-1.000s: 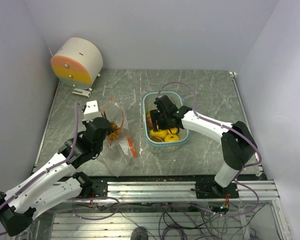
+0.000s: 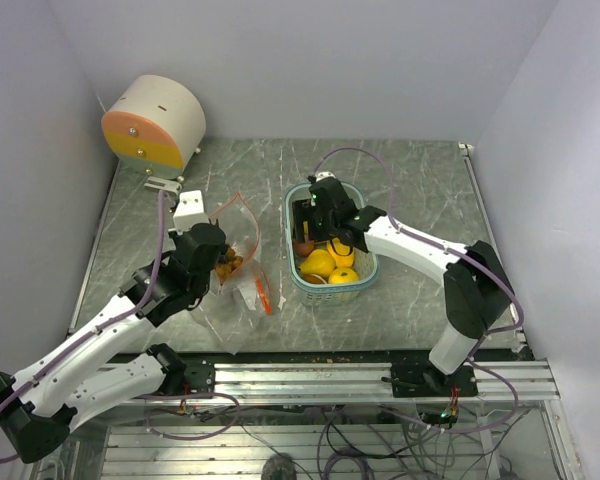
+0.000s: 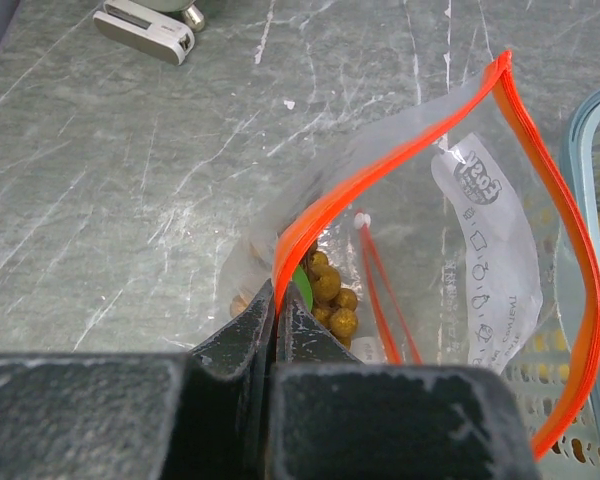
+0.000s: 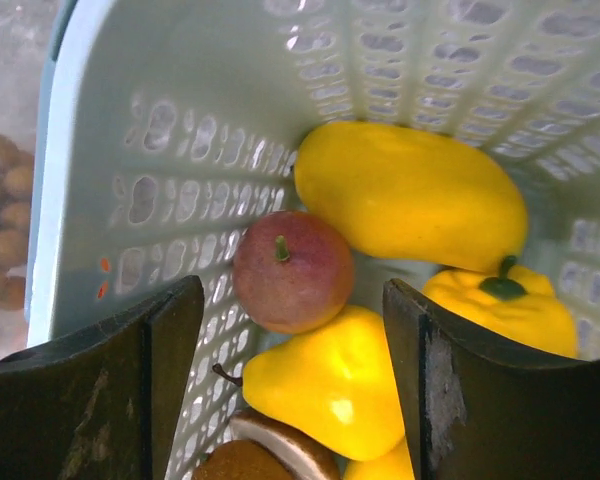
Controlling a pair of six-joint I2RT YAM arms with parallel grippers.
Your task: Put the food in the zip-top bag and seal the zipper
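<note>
My left gripper is shut on the edge of the clear zip bag (image 3: 490,220), whose orange-rimmed mouth stands open with small brown round food (image 3: 335,300) inside. My right gripper hangs open inside the plastic basket (image 2: 335,295), its fingers either side of a plum-like fruit (image 4: 292,275) and a yellow pear (image 4: 320,385), with no hold visible. Also in the basket are a long yellow fruit (image 4: 410,185), a yellow pepper (image 4: 510,315) and brown items (image 4: 240,460).
A cream drum-shaped box (image 2: 155,110) with a small metal latch piece stands at back left. The counter (image 2: 420,180) is clear behind and right of the basket. Walls border both sides.
My right gripper has shifted slightly left and about within the basket over the fruit, its arm bending differently. The left gripper has moved slightly with the bag edge.
</note>
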